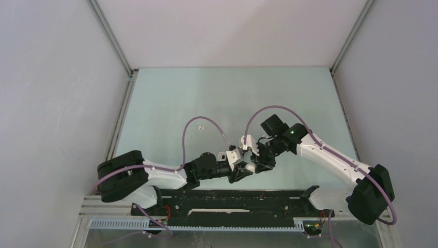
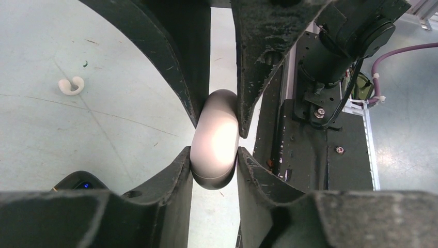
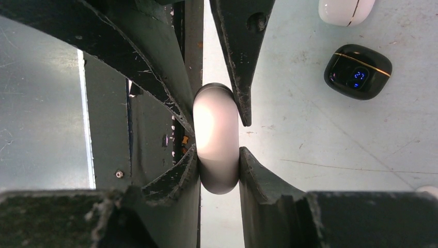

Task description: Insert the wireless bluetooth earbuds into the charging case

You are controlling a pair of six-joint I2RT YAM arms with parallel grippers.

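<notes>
A smooth white charging case (image 2: 214,139) is held up over the front edge of the table, between both grippers. My right gripper is shut on it, with pads against both sides. From the opposite side, the fingers of my left gripper straddle the same case. They lie very close along both its flanks; whether they grip it cannot be told. On the table lies a small curved white piece (image 2: 71,86), which looks like a clip-style earbud. No opening in the case shows.
A black case (image 3: 358,72) with a gold seam and blue display stands on the table, near another white case (image 3: 347,10) with a gold seam. Behind the arms the table (image 1: 227,93) is clear but for the small curved white piece and the two cases. A black rail (image 1: 237,203) runs along its front edge.
</notes>
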